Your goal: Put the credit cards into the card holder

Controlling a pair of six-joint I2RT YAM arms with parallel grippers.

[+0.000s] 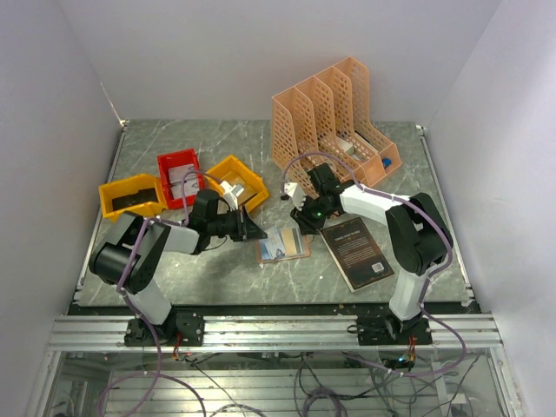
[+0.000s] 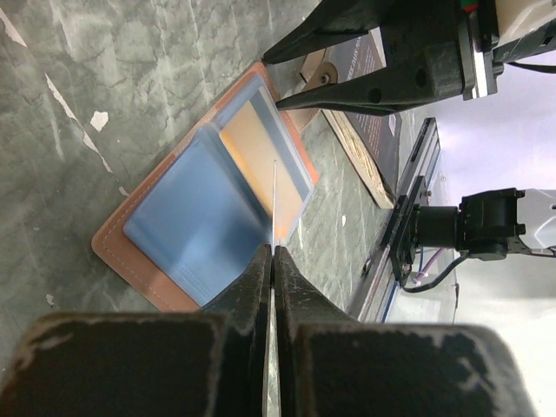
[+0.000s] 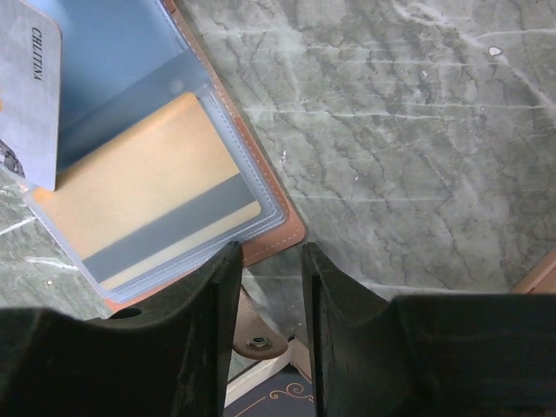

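The open card holder, brown-edged with clear pockets, lies flat on the table between the arms. Its right pocket contains a beige card with a grey stripe; the bluish left pocket shows no card. My left gripper is shut on a pale credit card, which appears edge-on in the left wrist view. That card overlaps the holder from above; whether its lower edge is inside a pocket, I cannot tell. At the holder's right end, my right gripper has its fingers either side of the corner, closed on it.
A dark book lies right of the holder, close to my right gripper. Behind stands an orange file rack. Two yellow bins and a red bin occupy the back left. The front left table is clear.
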